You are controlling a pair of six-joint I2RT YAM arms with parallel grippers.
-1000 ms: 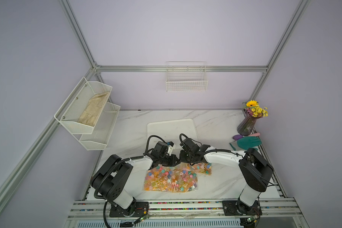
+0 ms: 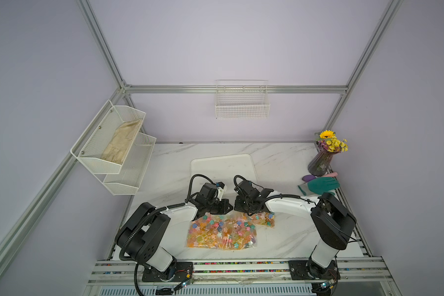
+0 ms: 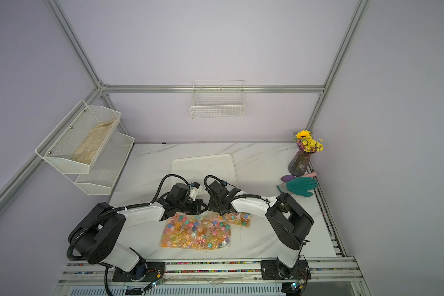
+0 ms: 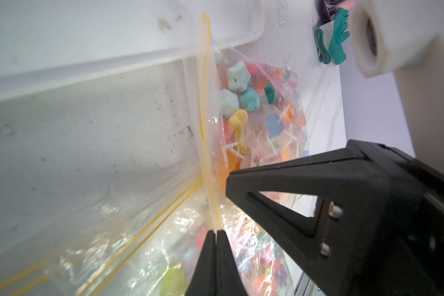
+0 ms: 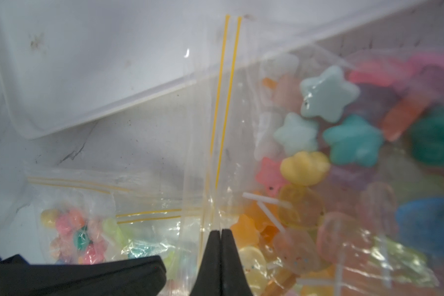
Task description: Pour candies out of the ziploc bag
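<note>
A clear ziploc bag of colourful candies [image 2: 222, 231] lies flat at the front of the table. To its right is a smaller candy bag [image 5: 301, 143], its yellow-striped seal [image 5: 224, 98] running down close to my right gripper. That gripper is shut; whether bag film sits between its fingers cannot be told. My left gripper is also shut, its tips at the lower end of the same seal, with nothing clearly between them. Both grippers nearly meet above the bags. Behind them, the white tray [image 2: 222, 162] is empty where it shows.
A flower vase [image 2: 321, 160] and teal glove [image 2: 323, 185] occupy the right side of the table. White wire baskets [image 2: 125, 153] hang at the left, another basket [image 2: 242, 109] on the back wall. Table space is free on either side of the tray.
The left gripper has shifted very slightly, and the right one a few pixels to the right. The bags look unchanged.
</note>
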